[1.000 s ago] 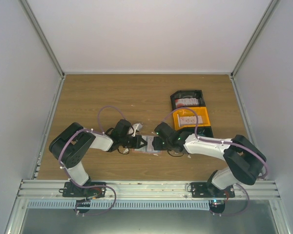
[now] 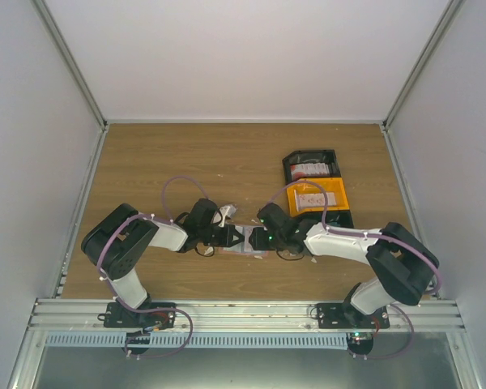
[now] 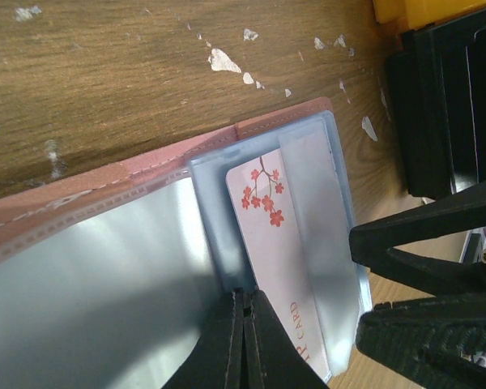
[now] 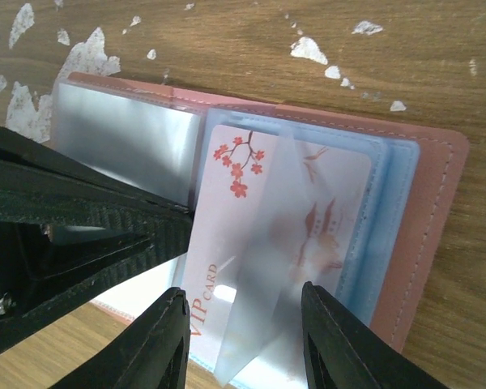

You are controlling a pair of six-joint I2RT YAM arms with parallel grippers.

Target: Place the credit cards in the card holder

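Observation:
A pink-edged card holder (image 2: 245, 241) lies open on the table between the two arms. On its clear sleeve rests a white VIP card (image 4: 227, 211) with red blossoms; its right part lies under the frosted plastic, while its left strip is uncovered. My left gripper is shut, its tips down at the sleeve's left edge beside the card; whether thin plastic is between them is hidden. My right gripper stands open over the card, fingertips on either side of the plastic's edge, nothing clamped between them.
At the back right, a black and orange tray (image 2: 341, 193) holds more cards (image 2: 311, 169) in its compartments. The right arm passes close in front of it. The table's left and back areas are otherwise clear.
Over the last second the right arm has shifted very slightly to the left. The left arm and the holder look unmoved.

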